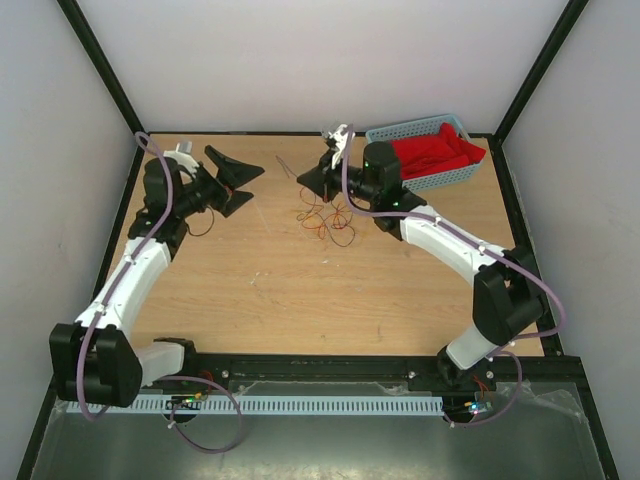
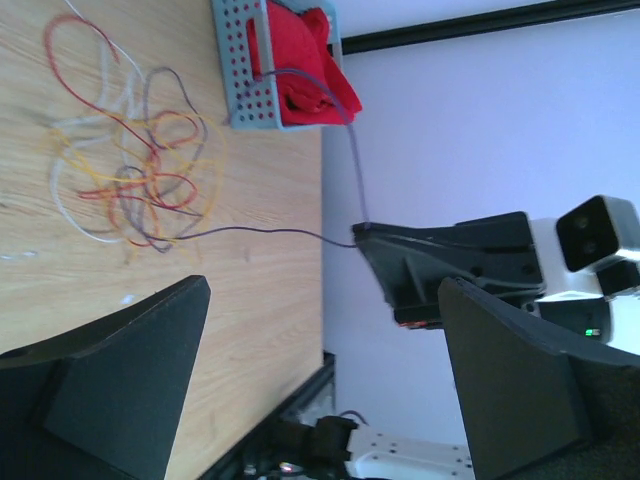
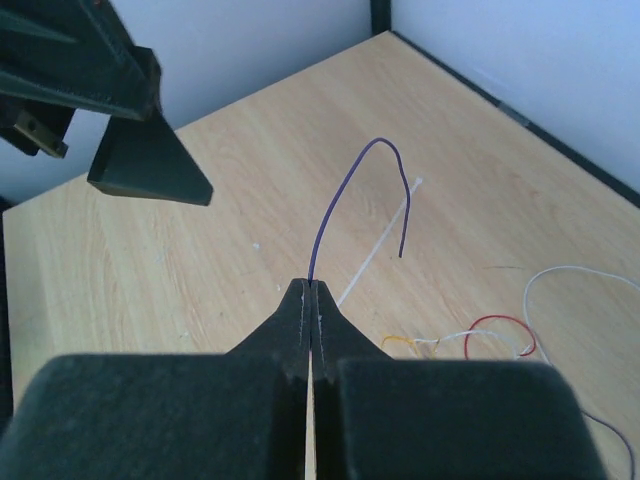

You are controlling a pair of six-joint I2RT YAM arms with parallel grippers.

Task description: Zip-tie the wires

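Note:
Tangled red, yellow, white and purple wires (image 2: 140, 170) lie on the wooden table, toward the back middle in the top view. My right gripper is shut on a purple wire (image 3: 350, 170) that rises from its tips and bends over, held raised above the table. My left gripper (image 1: 250, 187) stands open at the left with nothing between its fingers, facing the right gripper across a gap. A thin white strip (image 3: 380, 240), perhaps a zip tie, lies on the table between the arms.
A light blue basket (image 1: 410, 130) with red cloth (image 1: 435, 155) sits at the back right. The front middle of the table (image 1: 310, 300) is clear. Walls and dark rails border the table.

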